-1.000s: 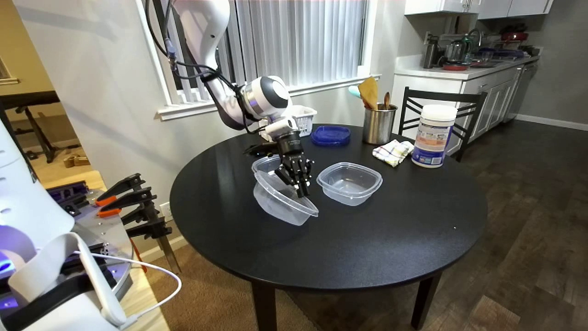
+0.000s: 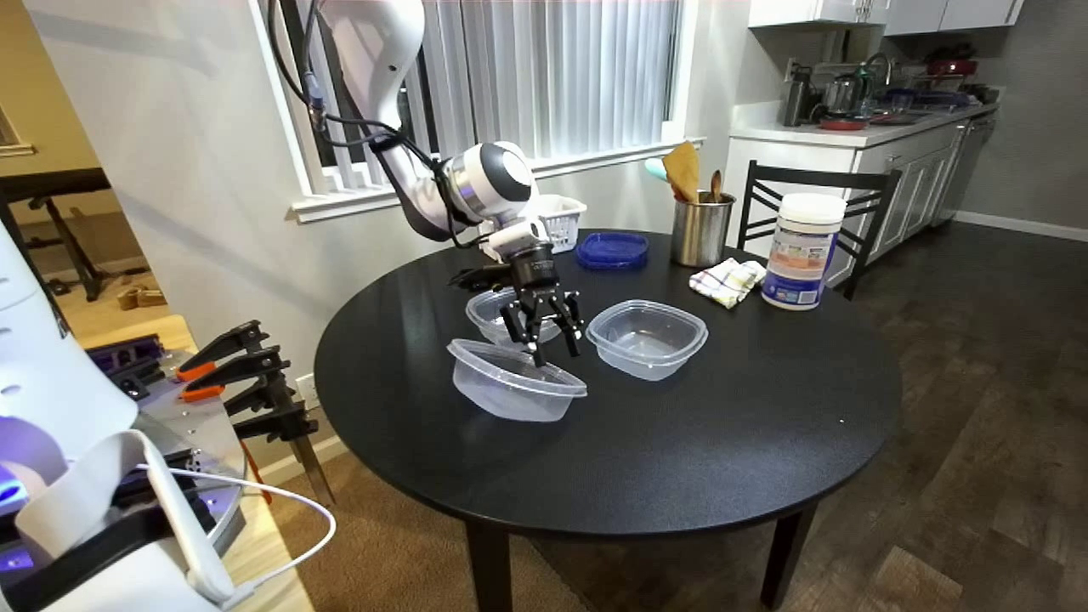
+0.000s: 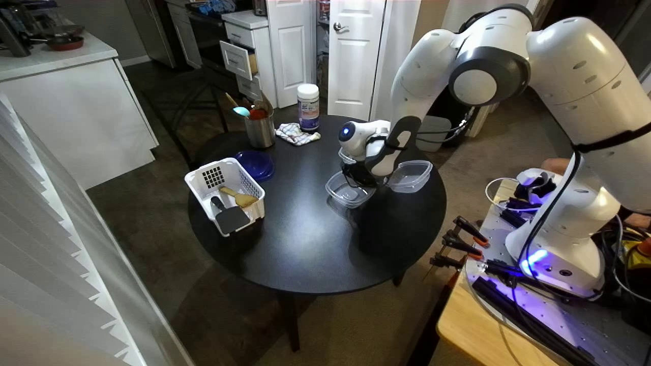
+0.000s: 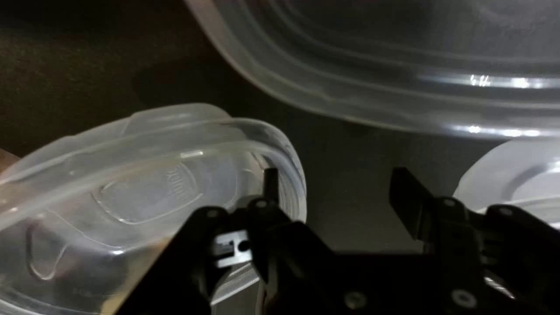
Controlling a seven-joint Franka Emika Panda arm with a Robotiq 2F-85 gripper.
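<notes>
Three clear plastic containers are on the round black table. The front container (image 2: 518, 389) leans to one side in exterior view 1. The back container (image 2: 490, 318) is partly hidden by my gripper (image 2: 557, 354), while the right container (image 2: 648, 347) sits upright. My gripper's fingers are apart, above and between the containers. In the wrist view, one finger (image 4: 271, 183) overlaps the end of the left-hand container (image 4: 147, 194); whether it touches the wall I cannot tell. Dark table shows in the gap between the fingers. The arm hides the fingertips in exterior view 2.
Toward the back stand a white basket (image 3: 256, 204) with utensils, a blue lid stack (image 2: 612, 251) and a metal utensil pot (image 2: 701, 233). A checked cloth (image 2: 727, 281) lies near a wipes tub (image 2: 803, 255). The table's front right (image 2: 714, 439) is clear.
The gripper's fingers have spread apart. The front container has turned and settled lower and slightly left, tilting less steeply than before. The arm and the other containers look nearly unmoved.
</notes>
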